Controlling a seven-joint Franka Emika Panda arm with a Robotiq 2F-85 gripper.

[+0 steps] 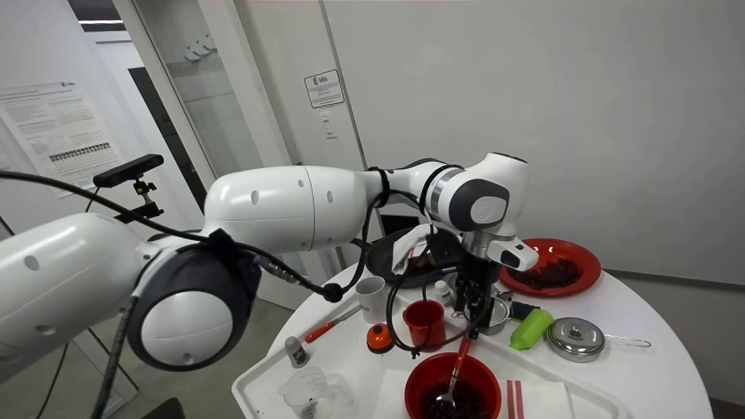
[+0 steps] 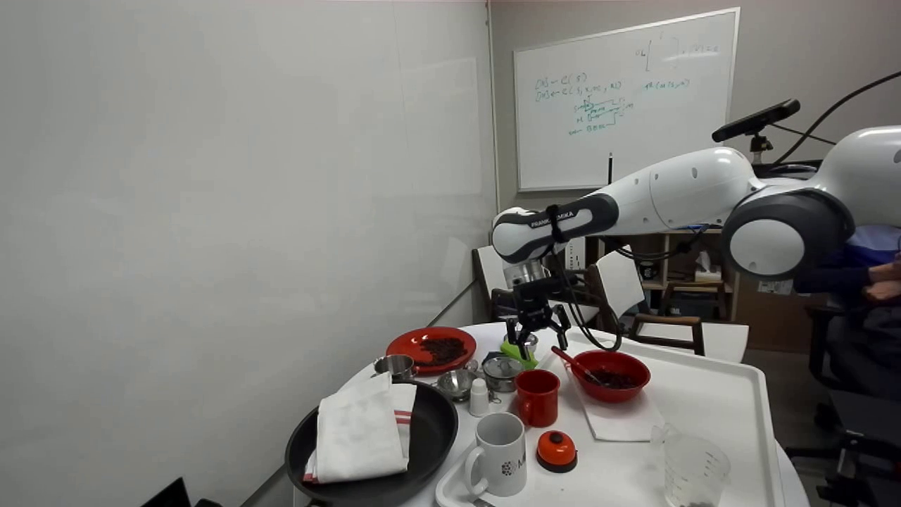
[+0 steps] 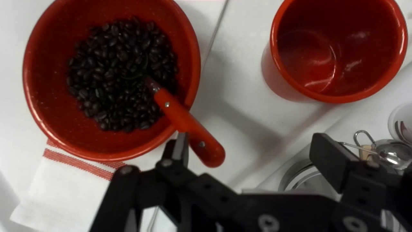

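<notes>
In the wrist view, a red bowl (image 3: 40, 104) holds dark beans (image 3: 116, 73). A spoon with a red handle (image 3: 189, 129) leans on the bowl's rim, its head among the beans and its handle end sticking out past the rim. My gripper is open, and nothing sits between its fingers. Its left finger (image 3: 179, 149) is close to the end of the handle; whether they touch I cannot tell. The right finger (image 3: 328, 158) is far from the spoon, over a metal pot. Exterior view 2 has the gripper (image 2: 538, 334) just behind and left of the bowl (image 2: 635, 380).
Close to the bowl stands an empty red cup (image 3: 282, 83). Around are a red plate with beans (image 1: 586, 272), a green bottle (image 1: 532, 329), a lidded pot (image 1: 576, 337), an orange service bell (image 2: 557, 448), a grey mug (image 2: 509, 456) and a black pan (image 2: 439, 431). A tray's right side (image 2: 718, 389) in exterior view 2 has a clear measuring jug on it.
</notes>
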